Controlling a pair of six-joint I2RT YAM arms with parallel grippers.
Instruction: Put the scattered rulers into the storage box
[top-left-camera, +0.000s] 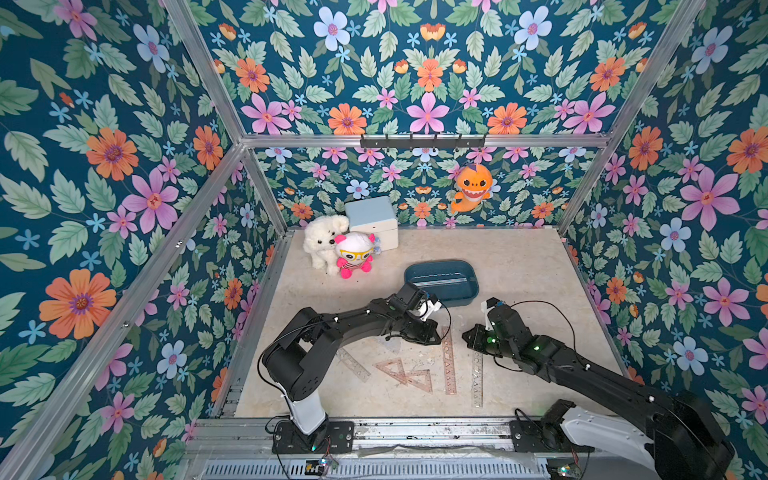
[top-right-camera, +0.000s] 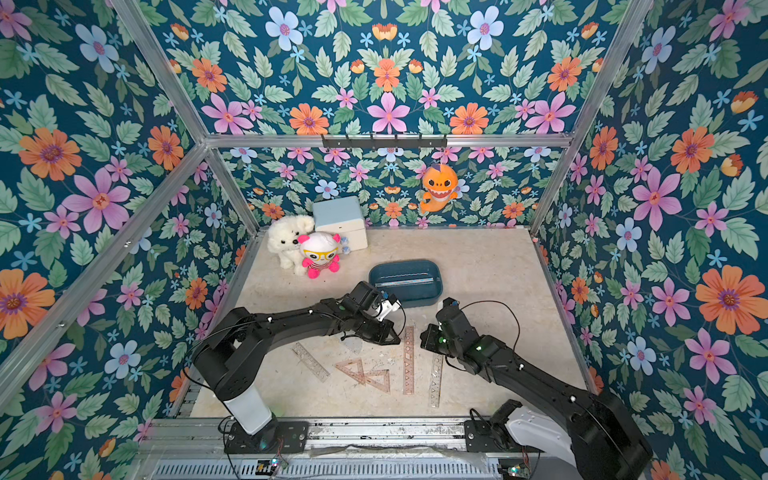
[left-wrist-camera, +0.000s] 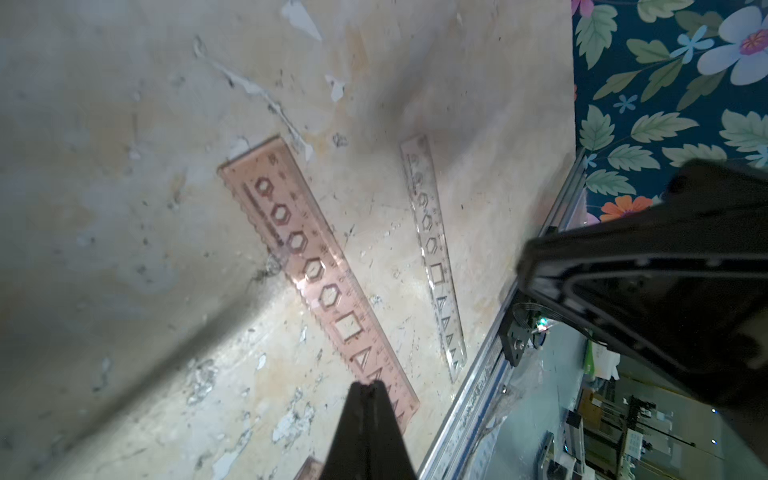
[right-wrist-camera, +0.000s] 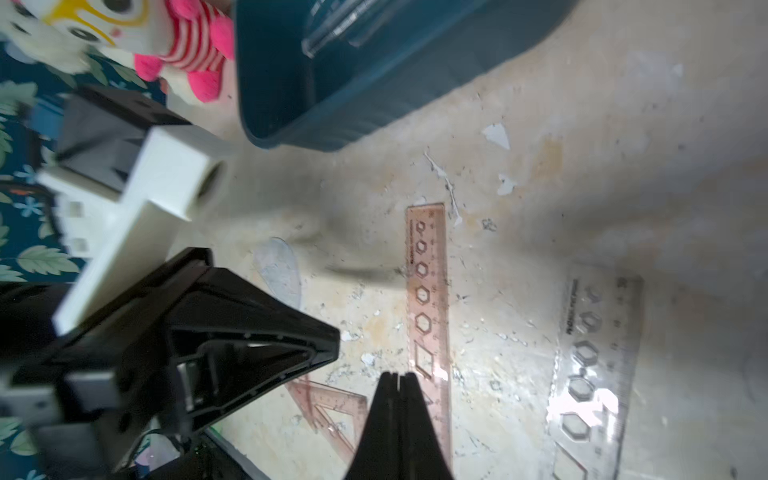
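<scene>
The storage box (top-left-camera: 441, 297), a dark teal tray holding a clear ruler, sits mid-table. Both grippers are shut with nothing visible between their fingers: my left gripper hovers left of and above the pink ruler (left-wrist-camera: 336, 304); my right gripper is raised between that and a clear ruler (right-wrist-camera: 600, 336). Two pink triangles (top-left-camera: 394, 369) overlap at front centre. Another clear ruler (top-left-camera: 352, 364) lies front left, and a clear piece (right-wrist-camera: 277, 276) lies partly under the left arm.
Two plush toys (top-left-camera: 356, 257) and a white box (top-left-camera: 373, 232) with blue lid stand back left. The right back of the table is clear. The metal rail (top-left-camera: 432, 424) runs along the front edge.
</scene>
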